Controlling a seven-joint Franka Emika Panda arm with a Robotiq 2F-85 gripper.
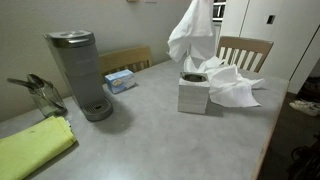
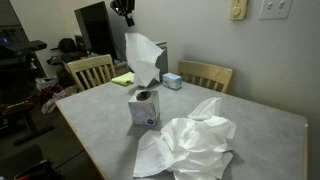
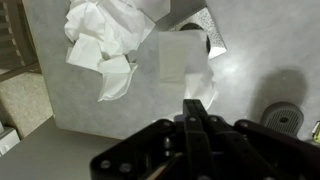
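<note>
High above the table, my gripper (image 2: 129, 22) is shut on a white tissue (image 2: 143, 60), which hangs from its fingertips. In the wrist view the tissue (image 3: 188, 65) stretches from the dark fingers toward the tissue box. The box (image 1: 194, 95) stands upright on the grey table, its round dark opening facing up. The hanging tissue's lower end is just above the box in exterior view 1, where the gripper itself is out of frame.
Several crumpled tissues (image 2: 187, 145) lie beside the box. A grey cylindrical machine (image 1: 80, 75), a small blue box (image 1: 120, 81), a glass with utensils (image 1: 45, 96) and a yellow-green cloth (image 1: 35, 145) occupy the other side. The table's middle (image 1: 150, 140) is clear.
</note>
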